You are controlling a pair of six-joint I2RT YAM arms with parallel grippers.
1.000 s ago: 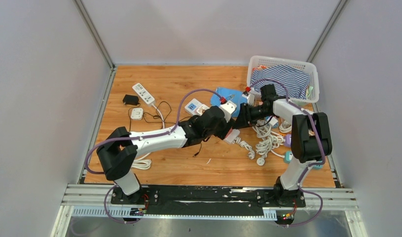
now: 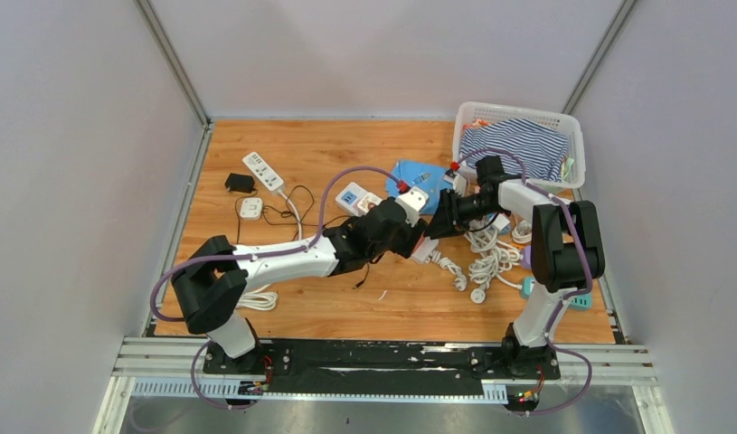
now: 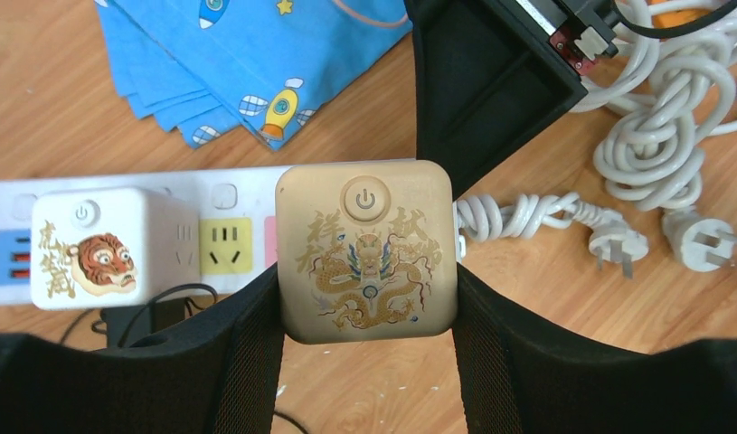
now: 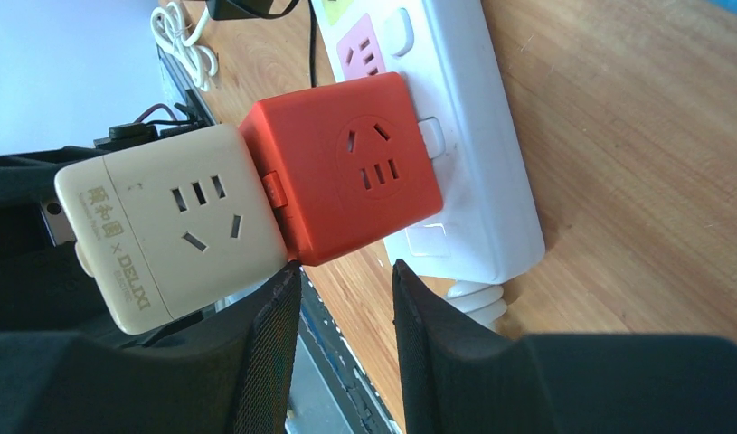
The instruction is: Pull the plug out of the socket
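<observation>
In the left wrist view, a beige cube plug (image 3: pixel 369 271) with a dragon print sits between the fingers of my left gripper, one on each side. It covers the end of a white power strip (image 3: pixel 224 197). From the right wrist view, the beige cube plug (image 4: pixel 170 226) is close up against a red cube plug (image 4: pixel 346 172) on the strip (image 4: pixel 464 154); whether they are joined I cannot tell. My right gripper is by the strip's end. A narrow gap separates its fingertips, with wood visible through it; any contact is unclear.
A white tiger-print cube (image 3: pixel 116 249) sits on the same strip. Beside it lies a blue cloth (image 3: pixel 256 72). Coiled white cables (image 2: pixel 496 258) and a white basket (image 2: pixel 577 154) occupy the right side. Bare wood (image 2: pixel 392 312) lies in front.
Over the last second my left gripper shifted slightly left. The right gripper stays nearly still.
</observation>
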